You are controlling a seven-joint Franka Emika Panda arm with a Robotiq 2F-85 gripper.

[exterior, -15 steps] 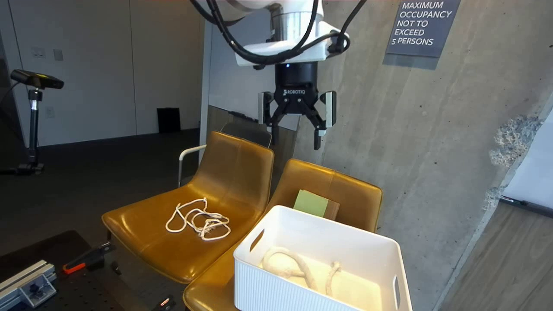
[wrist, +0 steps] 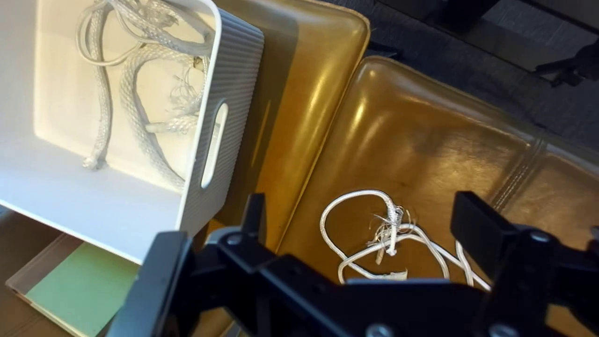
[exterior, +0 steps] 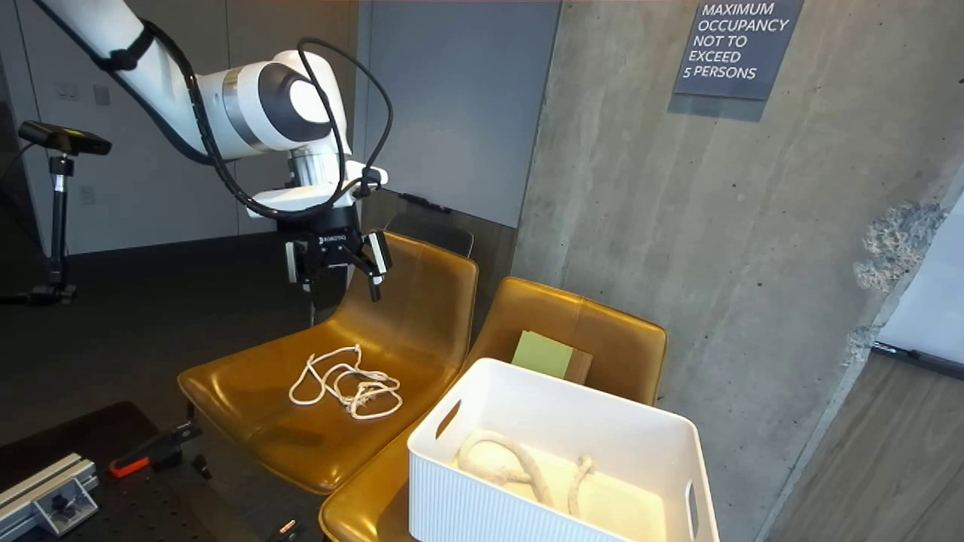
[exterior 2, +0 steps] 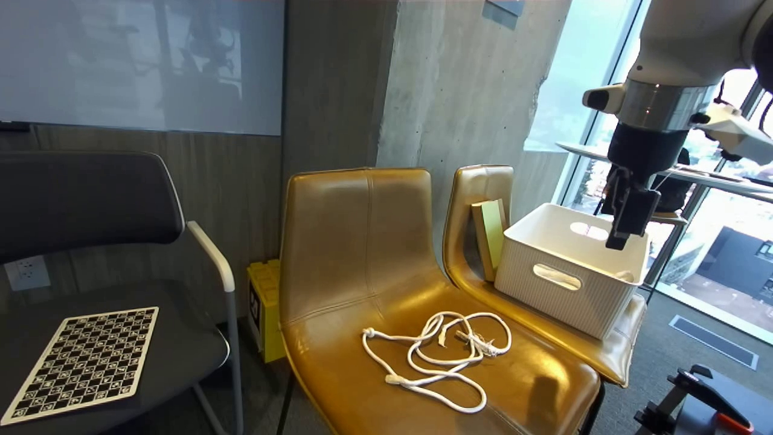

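Observation:
A thin white rope (exterior: 348, 379) lies in loose loops on the seat of a brown leather chair (exterior 2: 348, 232). Its frayed knot (wrist: 391, 224) shows in the wrist view, with part of the rope hidden behind the gripper. My gripper (exterior: 339, 284) hangs in the air above that chair, its fingers wide apart and empty. The white bin (exterior: 560, 433) stands on the neighbouring brown chair, and thicker pale rope (wrist: 135, 95) lies inside it.
A green book (exterior: 547, 355) leans on the backrest behind the bin. In exterior view 2, a dark chair (exterior 2: 87, 210) carrying a patterned board (exterior 2: 87, 359) stands to the left. Around the thin rope the seat is bare.
The arm has swung left and lower in exterior view 1, from above the bin's chair to above the rope's chair. Its gripper has turned somewhat. Rope and bin lie as before.

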